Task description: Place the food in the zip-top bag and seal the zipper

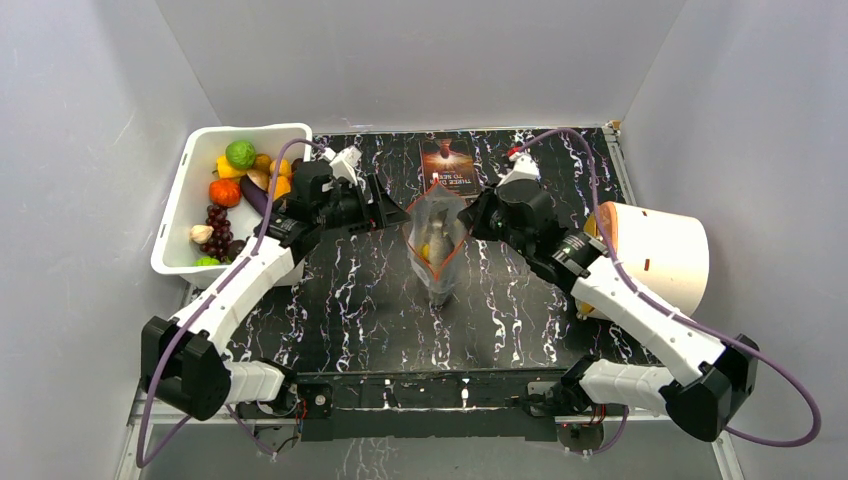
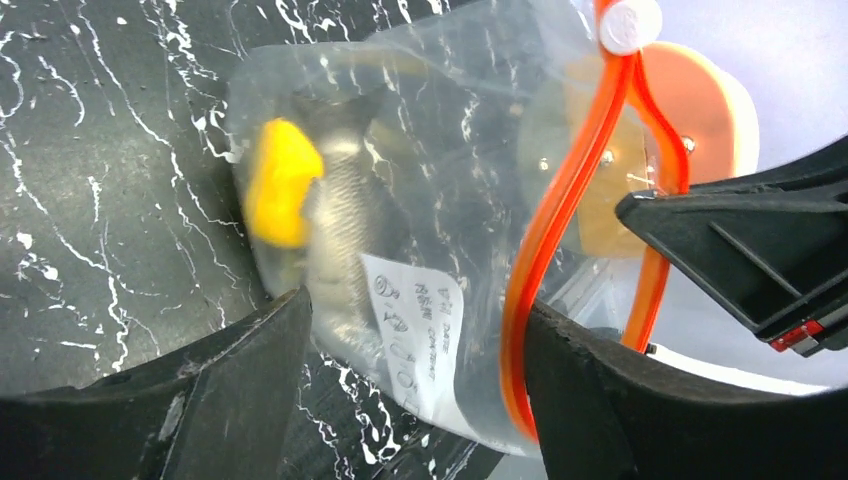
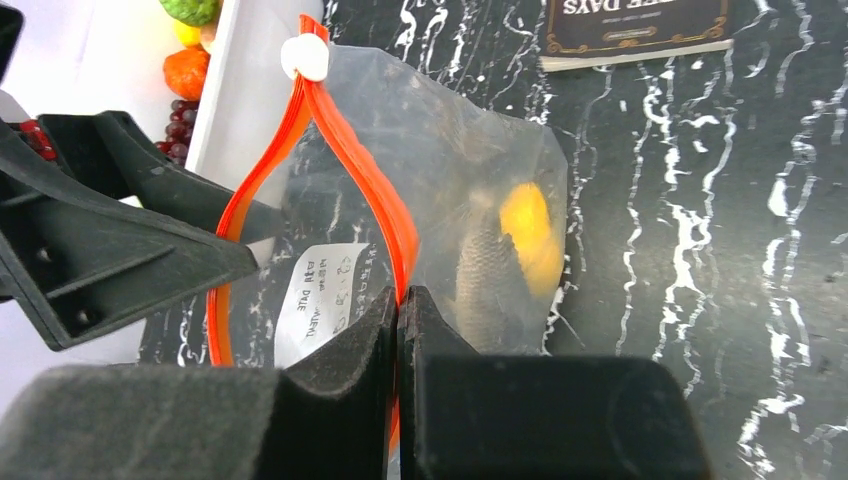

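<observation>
A clear zip top bag with an orange-edged mouth hangs between my two grippers above the table's middle. Inside it are a yellow food item and a greyish, fish-like item; a white label shows on the bag. My right gripper is shut on the orange edge, which runs in between its fingertips. On the other side my left gripper stands open, its fingers well apart. One left finger lies right by the orange edge; whether they touch is unclear. A white slider sits at one end of the zipper.
A white bin of fruit and vegetables stands at the left, close to my left arm. A book lies at the back, and a large cream cylinder is at the right. The front of the dark table is clear.
</observation>
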